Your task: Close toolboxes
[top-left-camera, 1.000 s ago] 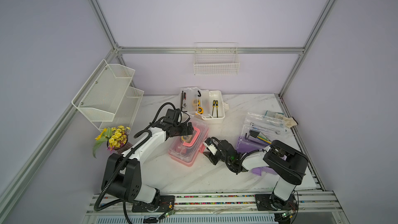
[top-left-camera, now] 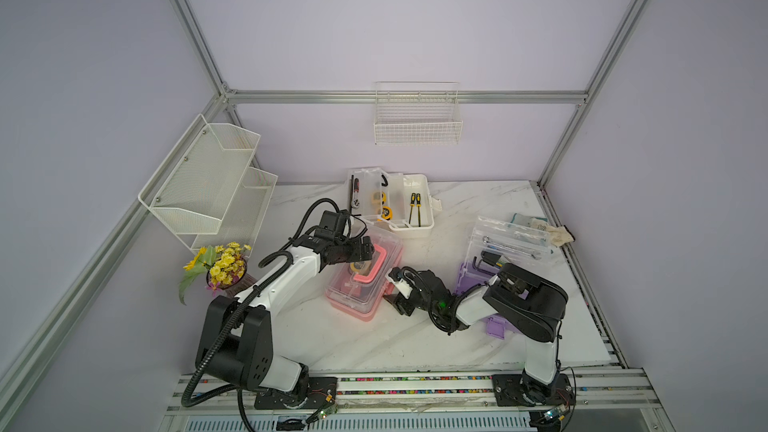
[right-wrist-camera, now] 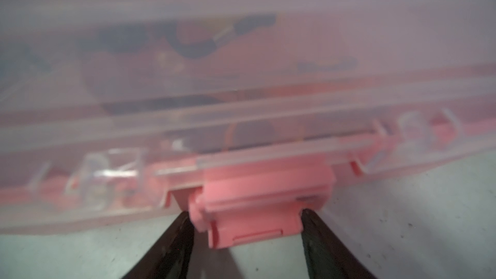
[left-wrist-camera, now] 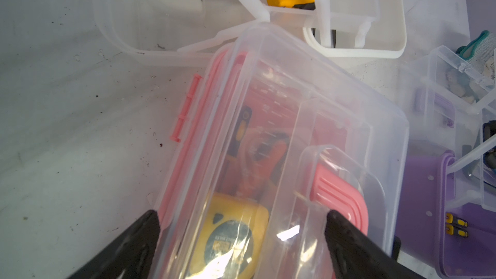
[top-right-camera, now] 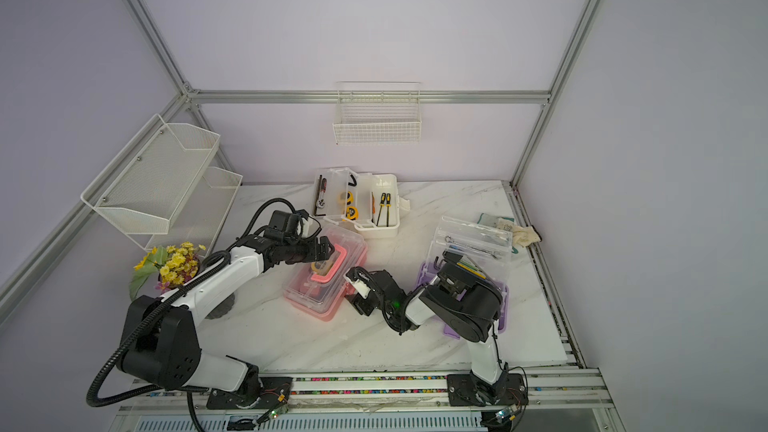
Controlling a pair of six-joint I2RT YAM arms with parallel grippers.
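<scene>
The pink toolbox (top-left-camera: 357, 297) has its clear lid (left-wrist-camera: 268, 82) down over tools. My left gripper is open over the lid, either side of a yellow tape measure seen through it. At the box's right side, my right gripper is part open with its fingers beside the pink latch (right-wrist-camera: 263, 191); whether it grips the latch is unclear. The white toolbox (top-right-camera: 385, 229) at the back and the purple toolbox (left-wrist-camera: 421, 206) on the right stand open, with tools inside.
Yellow flowers (top-left-camera: 229, 264) stand at the left below white mesh shelves (top-left-camera: 204, 176). A cloth (top-left-camera: 560, 233) lies at the back right. The front middle of the table (top-left-camera: 400, 348) is clear.
My right arm has moved slightly left, bringing its gripper closer to the pink toolbox's side. My left arm has not visibly moved.
</scene>
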